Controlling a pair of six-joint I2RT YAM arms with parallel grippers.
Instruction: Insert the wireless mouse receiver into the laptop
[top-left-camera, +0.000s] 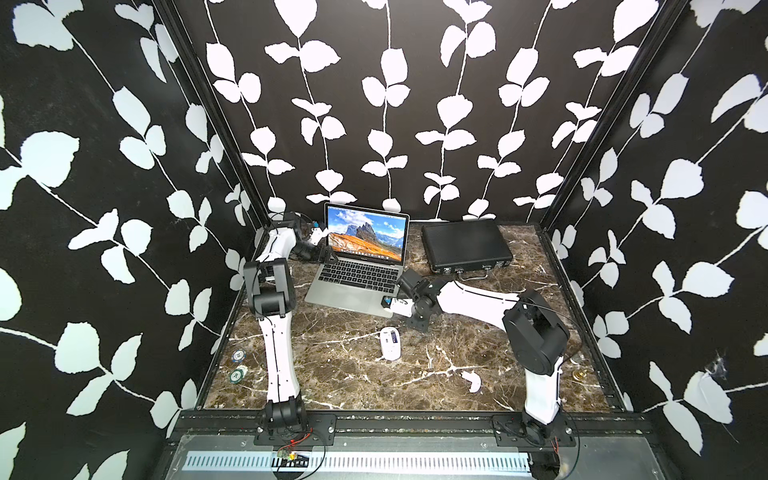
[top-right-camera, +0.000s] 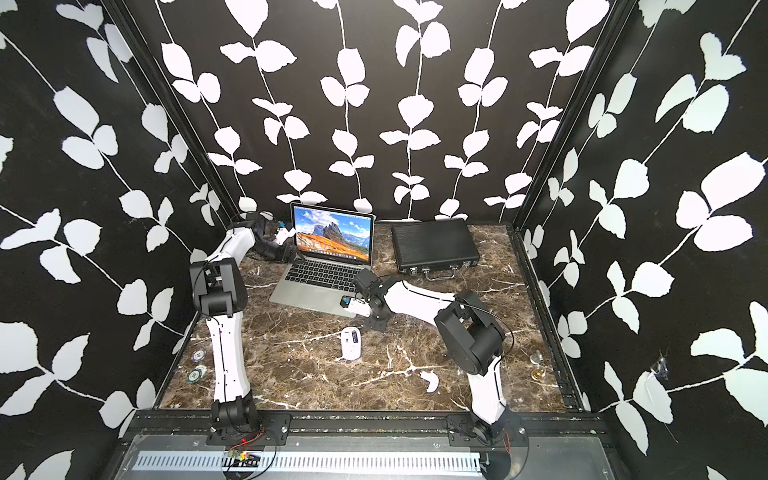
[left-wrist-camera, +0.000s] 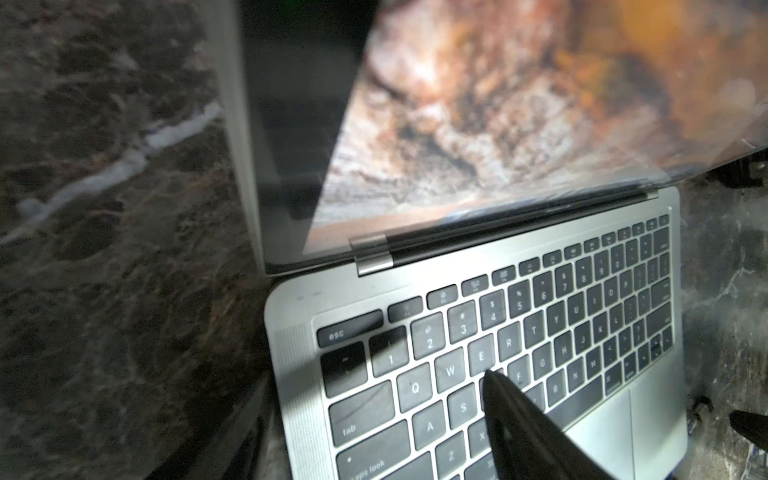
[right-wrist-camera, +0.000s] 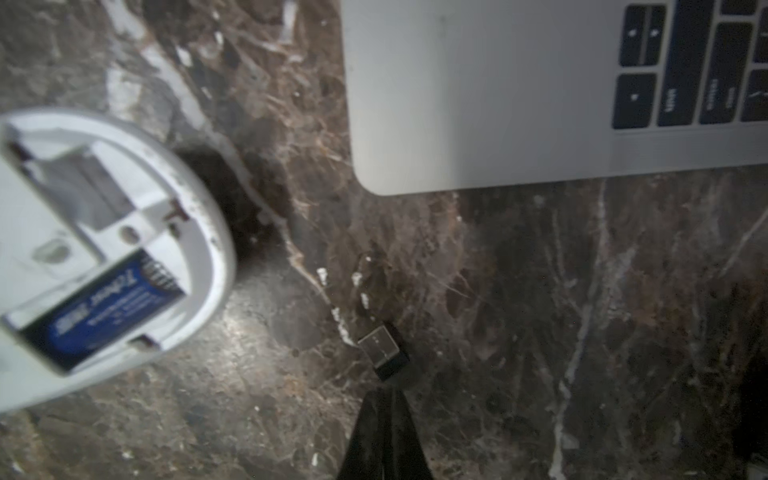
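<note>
The open laptop (top-left-camera: 352, 294) stands at the back left, its screen lit. Over its left edge hangs my left gripper, fingers apart, with one finger (left-wrist-camera: 520, 424) over the keys and nothing between them. Beyond the laptop's front right corner, my right gripper points down with its fingertips together. Right at those tips appears the small receiver (right-wrist-camera: 382, 349), a metal plug with a black end; whether it touches them I cannot tell. The white mouse (top-left-camera: 390, 343) lies in front of the laptop, battery bay open and a blue battery (right-wrist-camera: 100, 312) inside.
A black case (top-left-camera: 465, 245) stands at the back right. A white curved piece (top-left-camera: 472, 381), perhaps the mouse cover, lies at the front right. Small round items (top-left-camera: 238, 373) sit near the left edge. Much of the front marble table (top-left-camera: 344, 376) is clear.
</note>
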